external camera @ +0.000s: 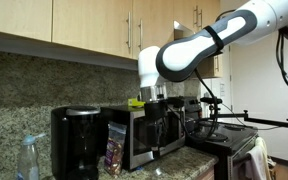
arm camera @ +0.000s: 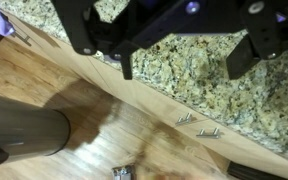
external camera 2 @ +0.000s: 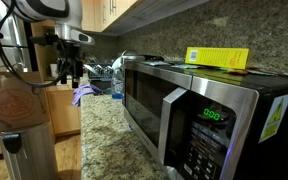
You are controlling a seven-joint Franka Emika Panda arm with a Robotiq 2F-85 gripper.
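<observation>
My gripper stands open above the speckled granite counter (arm camera: pixel 184 58) in the wrist view, nothing between its fingers. In exterior view 2 the gripper (external camera 2: pixel 64 76) hangs at the left, over the counter's far end and apart from the microwave (external camera 2: pixel 169 118). The microwave is silver and black, its door appears shut, and its display glows green. Exterior view 1 has the wrist and gripper in front of the microwave (external camera: pixel 137 140), hiding part of it.
A black coffee maker (external camera: pixel 76 145), a clear bottle (external camera: pixel 27 160) and a bag (external camera: pixel 115 150) stand left of the microwave. A yellow box (external camera 2: pixel 216 57) lies on top of it. A stove (external camera: pixel 229 140) is at the right. A steel bin (arm camera: pixel 24 128) stands on the floor.
</observation>
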